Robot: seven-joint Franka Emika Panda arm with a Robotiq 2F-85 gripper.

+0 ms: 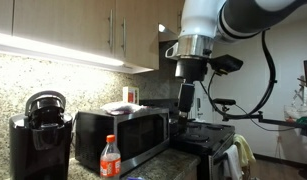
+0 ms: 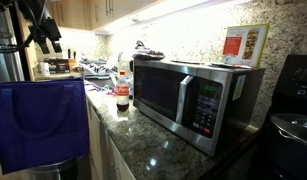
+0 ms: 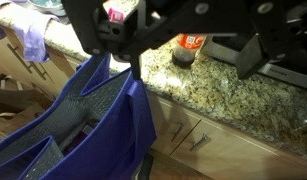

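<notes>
My gripper is open in the wrist view, its dark fingers wide apart. The gap shows only countertop and, farther off, a bottle with an orange label. That bottle stands upright on the counter, left of the microwave in exterior view 2; in exterior view 1 the bottle is in front of the microwave. A blue bag stands open-topped beside the counter, below the gripper. Looking down, the wrist view shows the grey inside of the bag, with something dark in it, not clear.
A microwave takes up much of the counter, between a black coffee maker and the stove. Cabinets hang above. Counter in front of the microwave is mostly bare.
</notes>
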